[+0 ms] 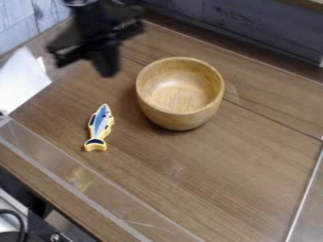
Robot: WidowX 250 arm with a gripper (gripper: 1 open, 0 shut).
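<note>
A wooden bowl [179, 94] rests on the brown table [221, 189], right of centre. To its lower left lies a flat fish toy [98, 128], blue and white with a yellow edge. My dark gripper [106, 64], blurred by motion, hangs in the upper left of the camera view, above and left of the bowl and higher up than the fish; it is shut, with nothing visible between its fingers.
Clear plastic edging [78, 181] runs along the left and lower-left side of the table. A bright white patch sits at the far left. The right and front of the tabletop are free; a dark wall bounds the back.
</note>
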